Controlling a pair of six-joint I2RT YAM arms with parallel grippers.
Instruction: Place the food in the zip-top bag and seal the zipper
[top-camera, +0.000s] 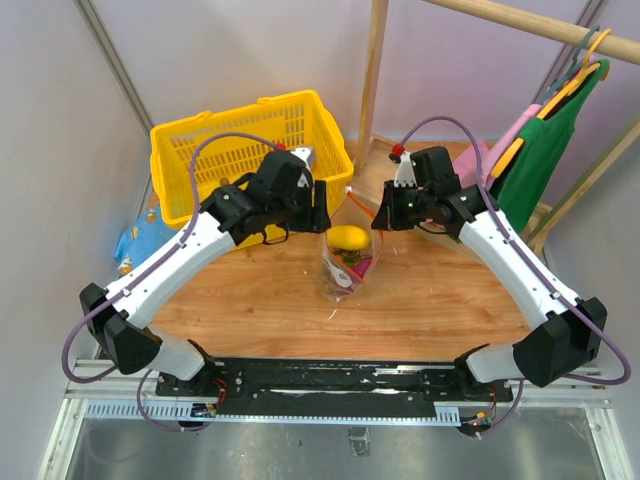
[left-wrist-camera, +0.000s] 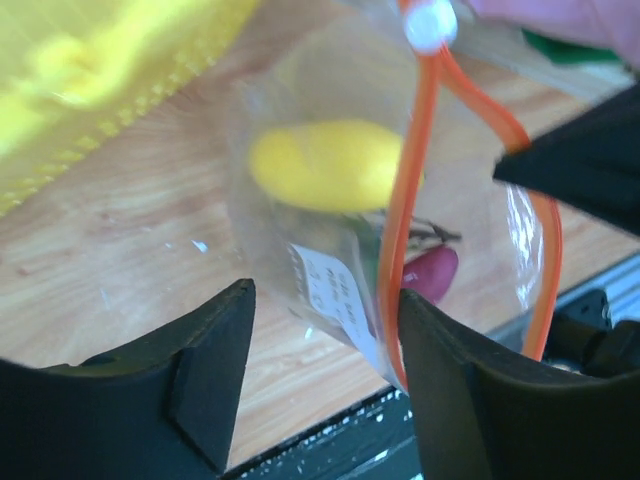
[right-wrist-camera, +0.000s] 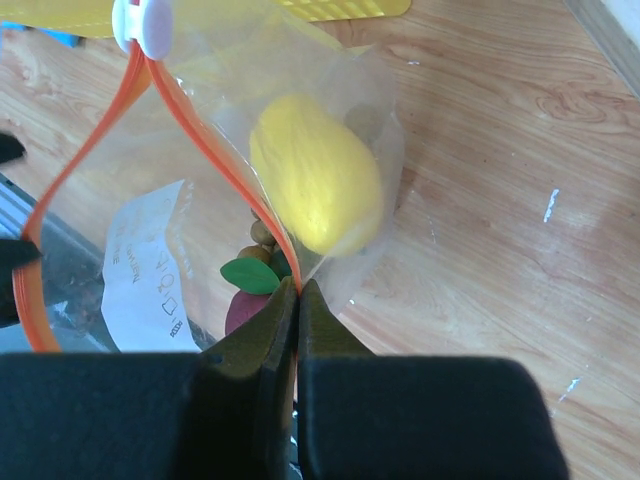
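Note:
Between the two arms hangs the clear zip top bag (top-camera: 338, 276), its orange-edged mouth spread wide. Inside lie a yellow food piece (right-wrist-camera: 318, 175), a purple one with a green leaf (right-wrist-camera: 246, 308) and small brown ones. A white slider (left-wrist-camera: 430, 24) sits at one end of the zipper. My right gripper is shut on the bag's orange edge (right-wrist-camera: 225, 155). In the left wrist view my left gripper has its fingers apart, with the near stretch of orange edge beside its right finger (left-wrist-camera: 440, 345).
A yellow basket (top-camera: 235, 125) stands behind the left arm, close to the bag. At the right, a wooden rack holds hung clothes (top-camera: 560, 140). A blue cloth (top-camera: 148, 240) lies at the left. The wooden table (top-camera: 430, 310) in front is mostly clear.

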